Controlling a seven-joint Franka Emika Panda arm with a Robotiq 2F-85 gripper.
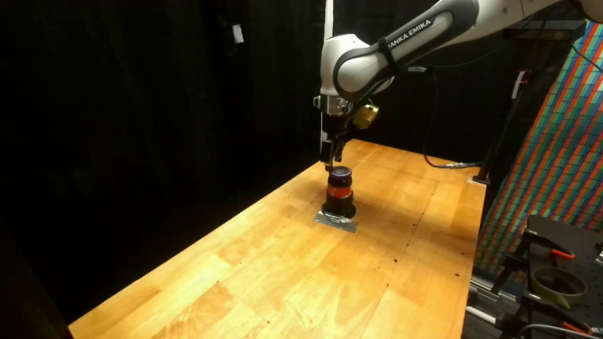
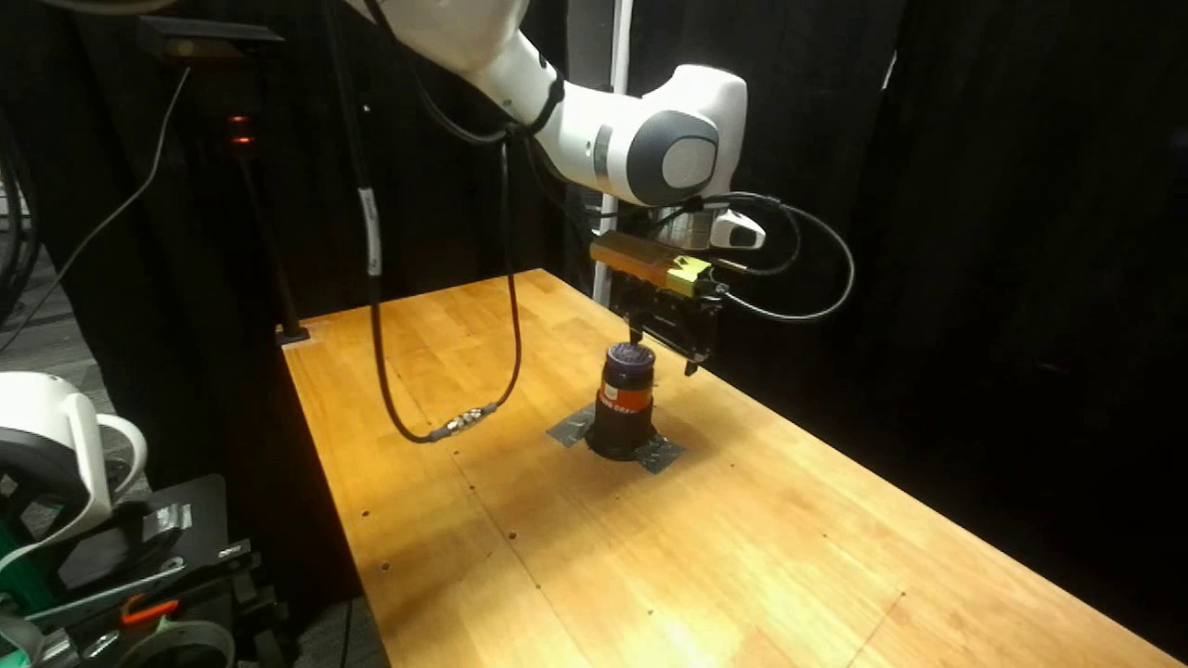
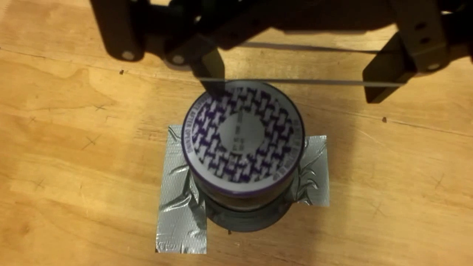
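Note:
A dark jar with an orange label (image 1: 340, 192) and a purple-and-white patterned lid (image 3: 241, 133) stands upright in a black round base (image 2: 610, 436). Silver tape (image 3: 182, 199) holds that base on the wooden table. My gripper is open just above the jar, its fingers spread wide with nothing held. In the wrist view the left finger overlaps the lid's upper left edge, while the right finger (image 3: 384, 75) is out past the lid over bare wood. Whether the left fingertip touches the lid, I cannot tell.
The wooden table (image 2: 780, 545) is otherwise clear. A cable (image 2: 514, 323) hangs from the arm down close to the tabletop. Beyond the table's side, a black cart holds clamps and a roll of tape (image 1: 558, 285).

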